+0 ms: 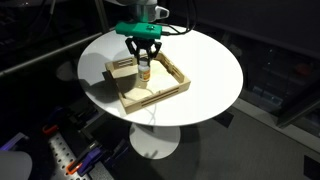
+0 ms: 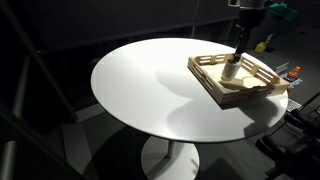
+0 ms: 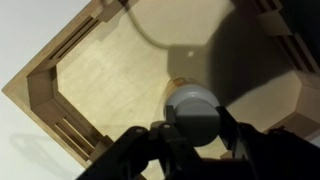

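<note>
A small bottle with a white cap and an orange-brown label (image 1: pixel 144 73) is upright inside the wooden tray (image 1: pixel 150 100). My gripper (image 1: pixel 143 54) points down over it and is shut on its top. From above, in the wrist view, the round white cap (image 3: pixel 196 112) sits between the dark fingers, which hide part of the body below. The second exterior view also has the bottle (image 2: pixel 231 69) within the tray (image 2: pixel 235 97). Whether its base touches the tray floor, I cannot tell.
Low slatted walls surround the bottle on all sides. The round white table (image 2: pixel 150 85) is bare outside the tray, with wide free room. Several tools and cables (image 1: pixel 80 158) lie off the table near the arm's base.
</note>
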